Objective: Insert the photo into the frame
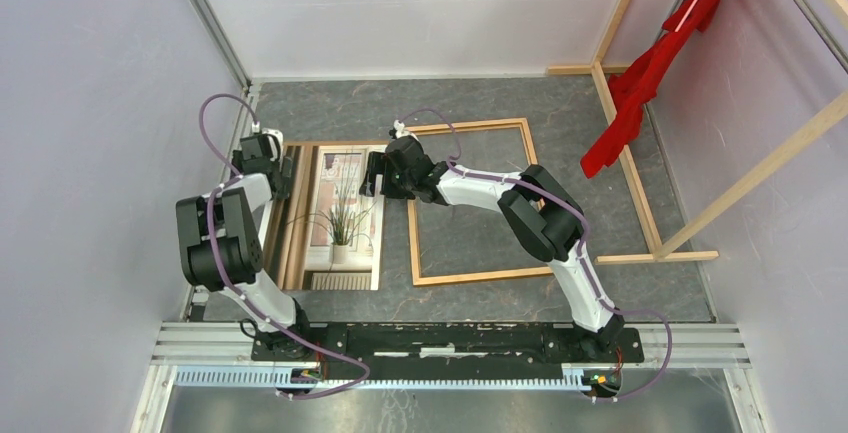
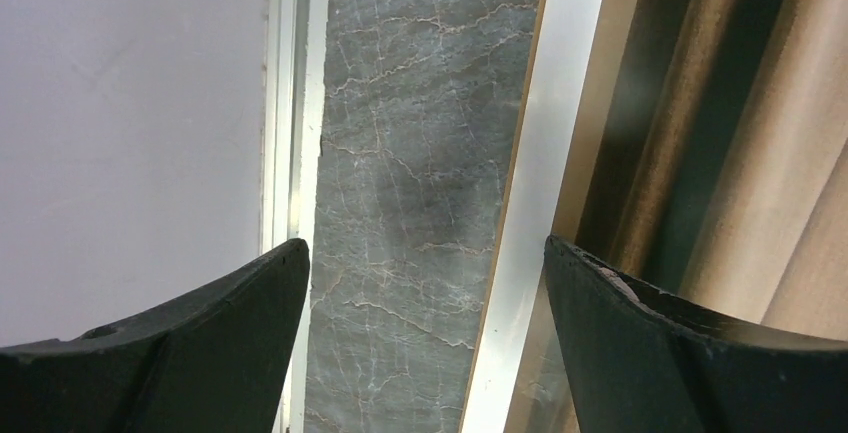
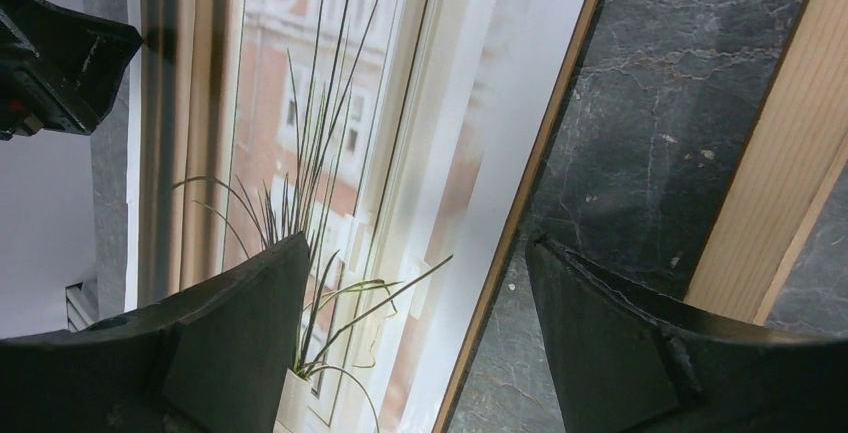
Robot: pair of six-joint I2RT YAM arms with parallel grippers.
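Observation:
The photo board (image 1: 330,213), with a plant and brown curtain strips, lies flat on the left of the table. The empty wooden frame (image 1: 414,243) lies to its right. My left gripper stands open over the photo's left edge (image 2: 540,173), one finger at that white edge, the other toward the wall, nothing held. My right gripper is open at the photo's right edge (image 3: 520,203), its fingers either side of that edge, nothing visibly held.
A wooden stand (image 1: 635,193) with red cloth (image 1: 650,83) stands at the right. Walls close in at left and back. Grey table (image 1: 420,98) is bare behind the photo and frame.

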